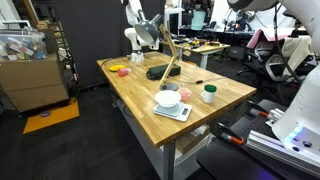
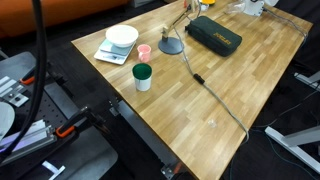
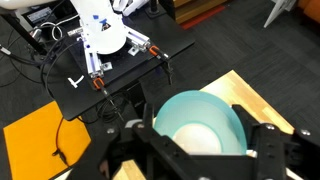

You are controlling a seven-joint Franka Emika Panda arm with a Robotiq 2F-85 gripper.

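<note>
In the wrist view my gripper is shut on a round teal-rimmed container, pale inside, with dark fingers on either side. Its lower part is hidden by the gripper. Wood tabletop shows beneath it. Neither exterior view shows the gripper clearly. A white cup with a green inside stands on the table, also seen as a cup in exterior view 1. Near it are a pink cup and a white bowl on a pale square kitchen scale.
A lamp with a round grey base stands behind the cups, beside a dark green case. A cable crosses the wooden table. The robot's white base is on a black stand. The table's near right part is clear.
</note>
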